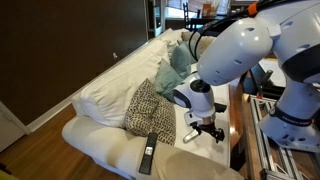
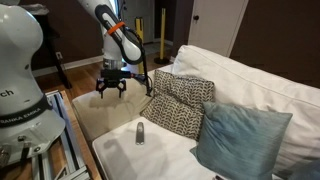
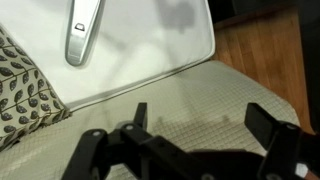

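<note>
A grey-and-white remote (image 3: 82, 30) lies on the pale seat, near the upper left of the wrist view; in exterior view 2 the same grey remote (image 2: 140, 133) lies alone on the cushion. My gripper (image 1: 206, 132) hovers over the armrest end of the sofa, apart from the remote. Its two fingers stand wide apart in the wrist view, with only the beige armrest below the gap between them (image 3: 140, 113). A black remote (image 1: 148, 154) rests on the near armrest in exterior view 1.
A leaf-patterned pillow (image 2: 176, 103) leans against the backrest, with a grey-blue pillow (image 2: 240, 138) farther along. The wooden table edge (image 1: 247, 140) runs beside the sofa. Bare seat surrounds the grey remote.
</note>
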